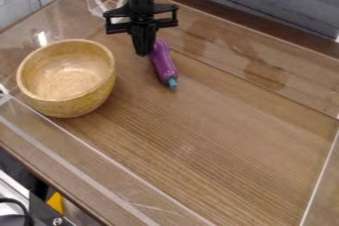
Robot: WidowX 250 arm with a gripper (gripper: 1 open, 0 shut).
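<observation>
My black gripper [143, 40] hangs at the top centre, fingers pointing down, just left of the upper end of a purple object [163, 63] with a teal tip, which lies lengthwise on the wooden table. The gripper looks shut, with nothing visible between its fingers. A pale wooden bowl [66, 77] sits on the left.
The wooden table [245, 131] is bare to the right and at the front. A grey wall edges the back right. Cables and a small yellow item lie off the table at the lower left.
</observation>
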